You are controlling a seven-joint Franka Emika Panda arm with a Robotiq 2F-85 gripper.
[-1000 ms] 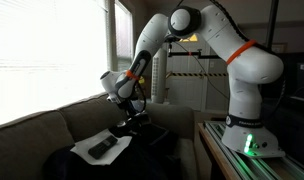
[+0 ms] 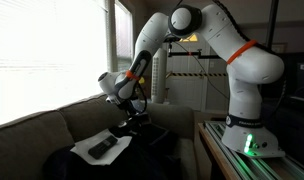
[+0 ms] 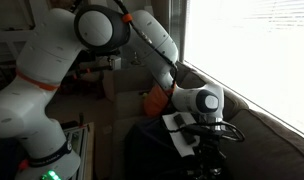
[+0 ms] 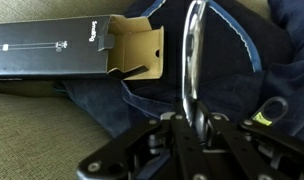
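In the wrist view my gripper is shut on a shiny, slender metallic object (image 4: 193, 50), which reaches away from the fingers toward the top edge. What the object is, I cannot tell. Beneath it lies dark navy cloth (image 4: 220, 75) with lighter blue edging. To the left is a black box (image 4: 50, 50) with its cardboard end flap open, apart from the held object. From outside, my gripper (image 2: 135, 117) is low over the dark cloth on the couch; its fingers are too dark and small to make out there.
A ring-shaped item with a yellow-green part (image 4: 262, 118) lies on the cloth at right. On the couch (image 2: 32, 140) a dark item rests on a white sheet (image 2: 117, 147). A table edge (image 2: 220, 155) stands near the arm's base.
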